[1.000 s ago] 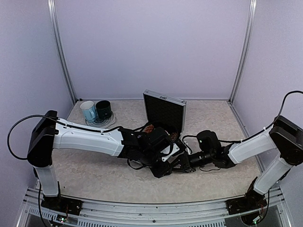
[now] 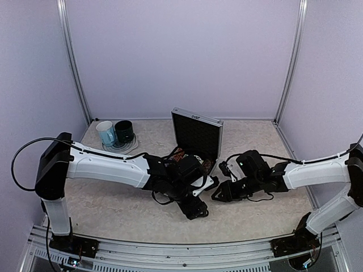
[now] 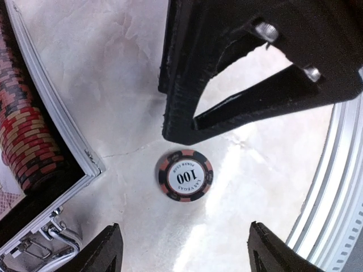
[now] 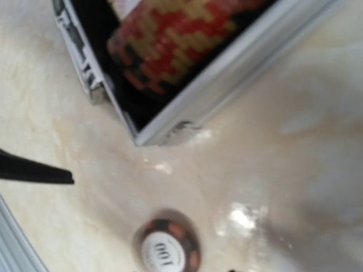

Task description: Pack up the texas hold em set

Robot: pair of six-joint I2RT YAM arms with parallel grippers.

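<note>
A poker chip marked 100 [image 3: 186, 175] lies flat on the bare table, outside the case, in the left wrist view. It also shows in the right wrist view, blurred. On either side below it stand the fingers of my left gripper, open and empty. Just above the chip in that view is the tip of my right gripper, apart from it; its side-on fingers hide how wide they stand. No chip shows in it. The aluminium case [image 2: 196, 130] has its lid up, with red and black chip stacks [image 3: 31, 141] inside.
A light blue mug [image 2: 105, 134] and a black mug [image 2: 125, 132] stand on a clear plate at the back left. A metal rail [image 2: 181, 249] edges the table's front. The back right of the table is clear.
The fingers of my right gripper dropped the poker chip onto the bare table, outside the case. My right gripper has backed off to the right, uncovering the chip.
</note>
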